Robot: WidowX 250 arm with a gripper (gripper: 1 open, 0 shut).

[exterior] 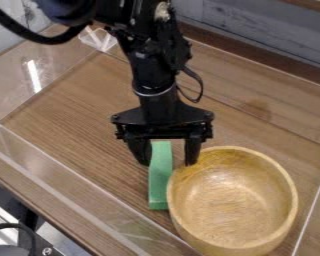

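My black gripper point(164, 150) hangs open over the upper end of a green block point(160, 187), its two fingers on either side of that end. The block lies lengthwise on the wooden surface. To its right, close against it, sits a large wooden bowl point(240, 200), empty, near my right finger.
Bare wood point(69, 110) lies to the left and behind. A clear plastic piece point(96, 38) stands at the back left, partly behind the arm. A clear edge runs along the front left, with a black cable below it.
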